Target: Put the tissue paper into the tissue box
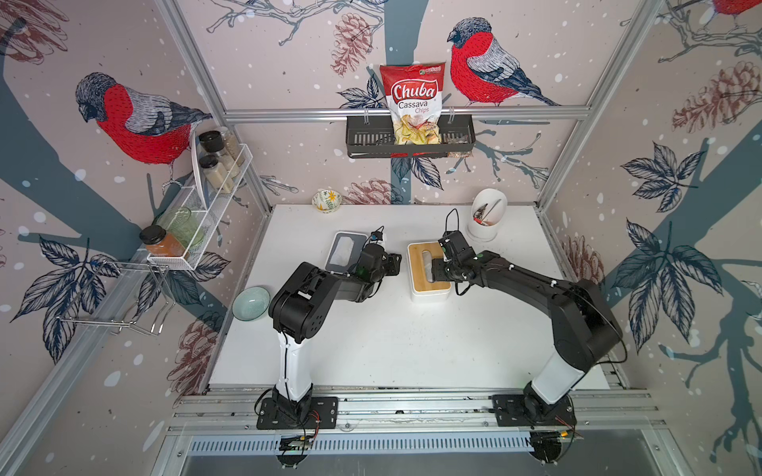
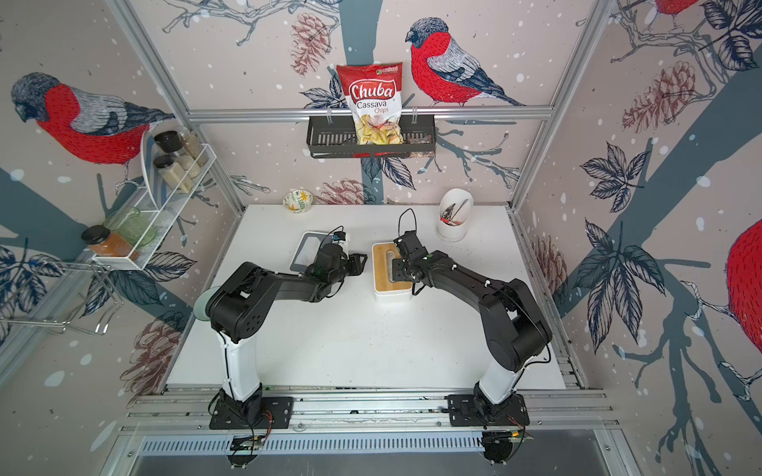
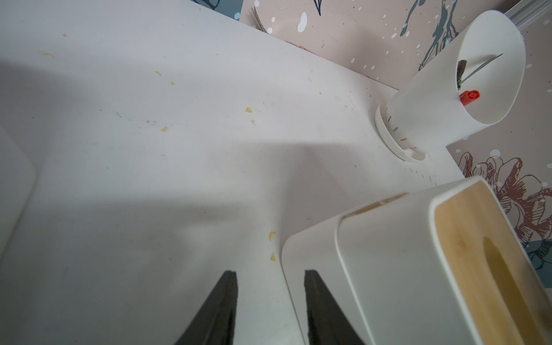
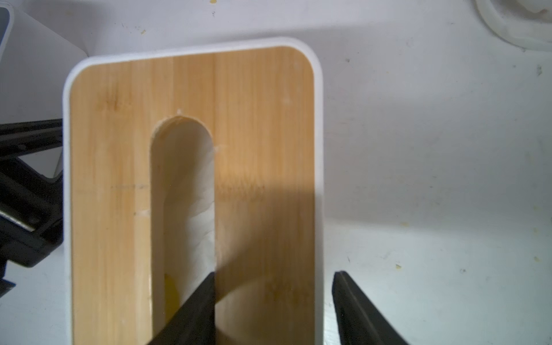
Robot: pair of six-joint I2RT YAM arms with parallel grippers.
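Note:
The tissue box (image 1: 430,294) is white with a wooden lid (image 4: 267,120) that has a long slot. Crumpled white tissue paper (image 4: 200,241) shows inside the slot. In the right wrist view, my right gripper is open across the right half of the lid; one finger appears to dip into the slot and the other is outside the box's right wall. My left gripper stands partly open beside the box's left wall, nothing between its fingers. Whether the right pads touch the lid cannot be made out.
A grey-topped box (image 1: 347,250) lies behind the left arm. A white utensil holder (image 1: 485,215) stands at the back right, a patterned bowl (image 1: 326,200) at the back, and a green bowl (image 1: 251,303) at the left. The front of the table is clear.

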